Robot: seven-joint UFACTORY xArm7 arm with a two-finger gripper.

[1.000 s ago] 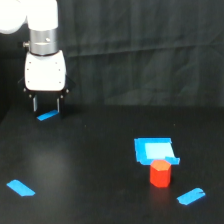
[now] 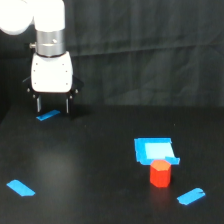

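The white arm's gripper (image 2: 52, 99) hangs at the upper left, fingers pointing down, above a short blue tape strip (image 2: 48, 115) near the back of the black table. Its dark fingers stand apart, with nothing visible between them. A red hexagonal block (image 2: 160, 173) sits at the right, just in front of a blue-bordered square (image 2: 157, 150) with a pale centre.
Other blue strips lie at the front left (image 2: 21, 188) and front right (image 2: 191, 196). The black table (image 2: 100, 160) is mostly clear in the middle. A dark curtain forms the background.
The gripper has shifted slightly to the right. The block, square and strips look unmoved.
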